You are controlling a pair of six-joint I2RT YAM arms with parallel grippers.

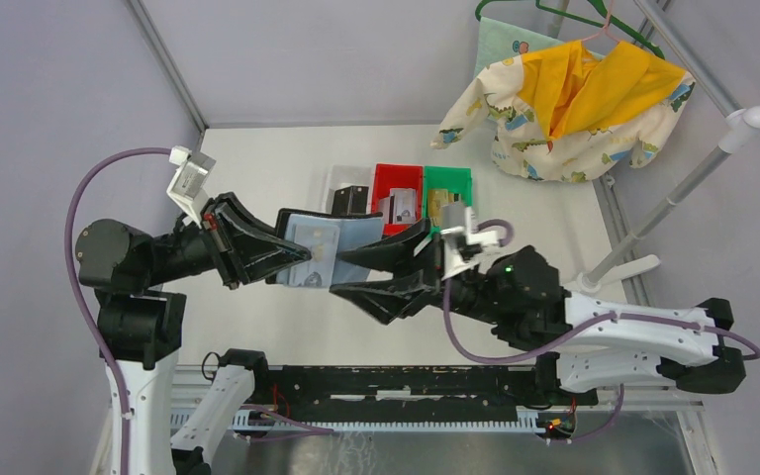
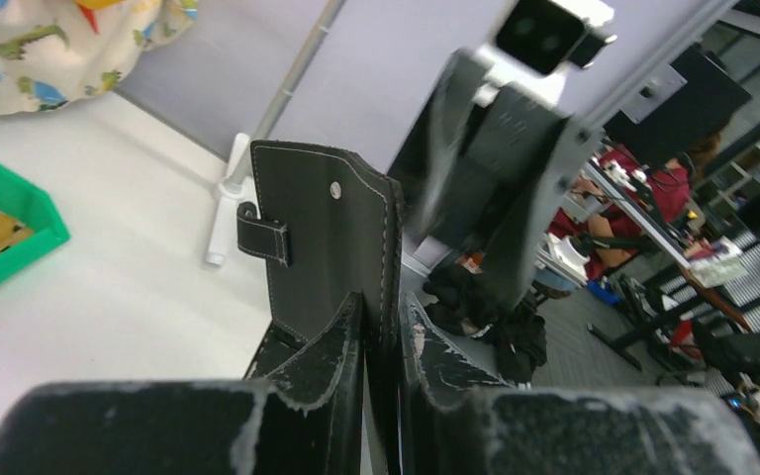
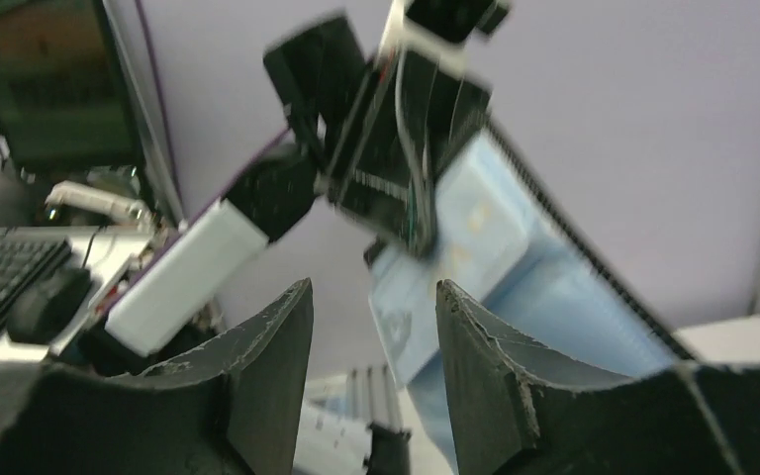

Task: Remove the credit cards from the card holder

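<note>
My left gripper (image 1: 303, 255) is shut on the open card holder (image 1: 359, 237), which hangs above the table. Its black stitched cover (image 2: 317, 223), with a strap and a snap, stands upright in the left wrist view. Clear bluish sleeves show from above, with a pale card (image 1: 314, 237) seemingly in one near the left fingers. At the holder's right side, my right gripper (image 1: 340, 274) stands open, fingers apart. In the right wrist view, the sleeves (image 3: 485, 247) appear beyond the open right fingers (image 3: 292, 336). Whether they touch the sleeves is unclear.
On the table behind the holder stand a red tray (image 1: 399, 170) with cards, a green tray (image 1: 470, 193) with gold-coloured cards, and a pale tray (image 1: 333, 180) by a black object (image 1: 350, 201). Clothes (image 1: 574, 109) hang at the back right.
</note>
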